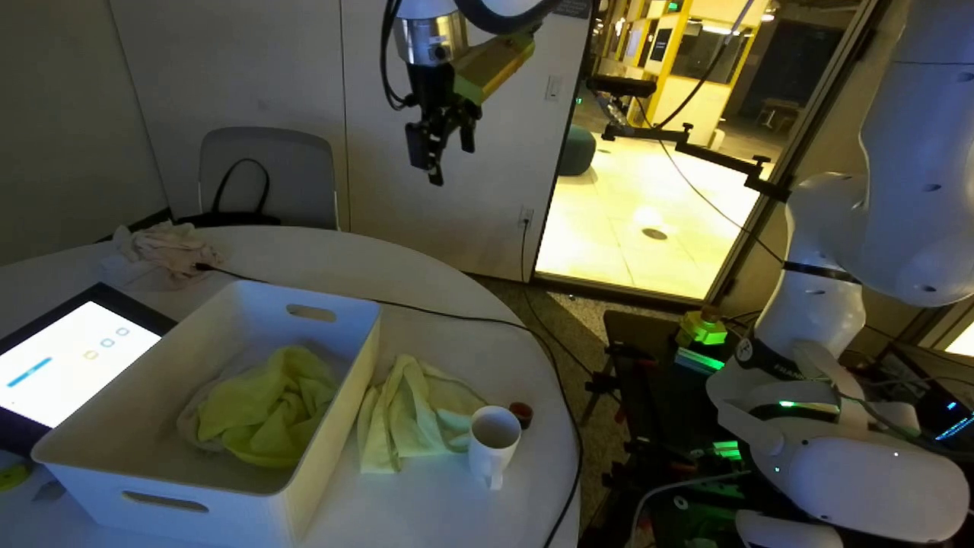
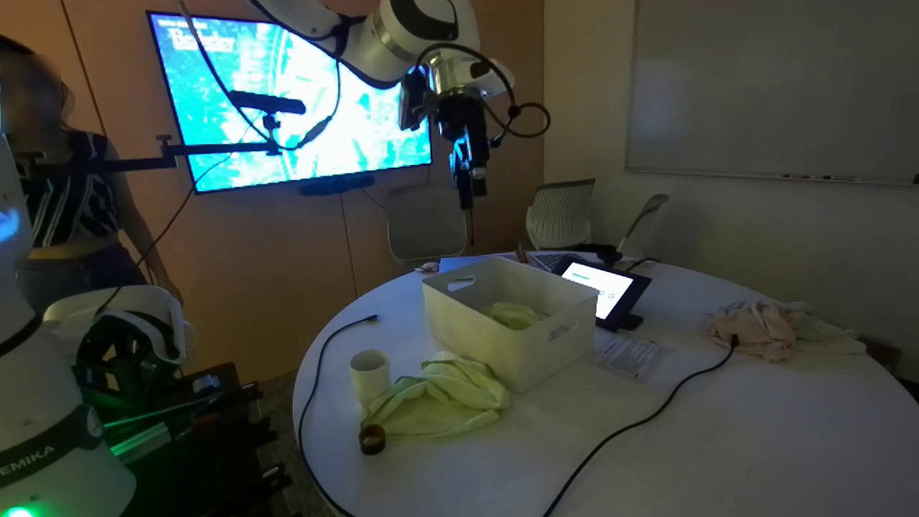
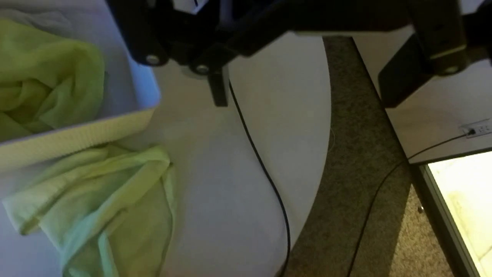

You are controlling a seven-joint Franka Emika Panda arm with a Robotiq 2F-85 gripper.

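My gripper point(image 1: 449, 164) hangs open, high above the table, with nothing between its fingers. In the wrist view its two fingers stand wide apart over the table edge and floor. Inside the white bin point(image 1: 363, 352) lies a crumpled yellow-green cloth point(image 1: 274, 402), with some paler cloth beside it. Another light green cloth point(image 1: 411, 411) is spread in folds on the table, close against the bin's side; the wrist view shows this cloth point(image 3: 120, 207) at lower left. Touching or nearly touching that cloth are a white mug point(image 1: 494, 443) and a small dark brown ring point(image 2: 372, 439).
A lit tablet point(image 1: 73, 356) stands on the bin's far side from the mug. Pinkish cloth point(image 2: 758, 329) lies at another part of the white table point(image 2: 732, 431). A black cable point(image 2: 637, 424) crosses the tabletop. A person point(image 2: 69, 189) stands behind the robot's base.
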